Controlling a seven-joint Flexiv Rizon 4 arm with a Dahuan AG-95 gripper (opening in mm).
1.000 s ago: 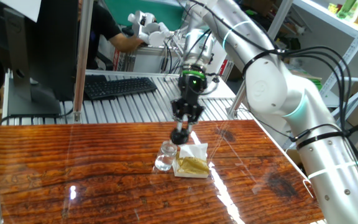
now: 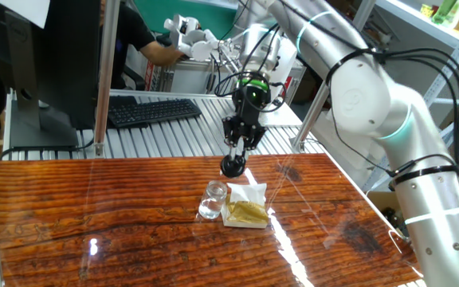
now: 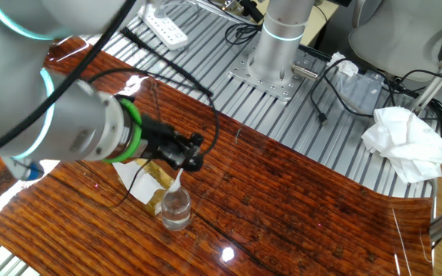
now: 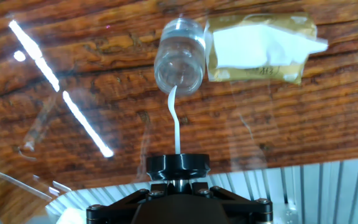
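A clear glass jar point(image 2: 213, 199) with liquid in it stands upright and uncapped on the glossy brown table. Above it and toward the table's back edge, my gripper point(image 2: 236, 148) is shut on a black round cap point(image 4: 178, 167) by its short silver neck. From the cap's underside hangs a small white spoon point(image 4: 175, 124). In the wrist view the spoon's tip overlaps the near part of the jar point(image 4: 180, 56); whether it is inside the mouth I cannot tell. The cap itself is clear of the jar.
A gold tissue pack point(image 4: 303, 31) with a white tissue pulled up lies right beside the jar. Behind the table edge are a slatted metal deck, a keyboard point(image 2: 154, 112) and a monitor point(image 2: 46, 64). The table's left side is bare in exterior view 1.
The gripper, with the black cap, has risen a little and drawn back from the jar. The jar and tissue pack have stayed in place.
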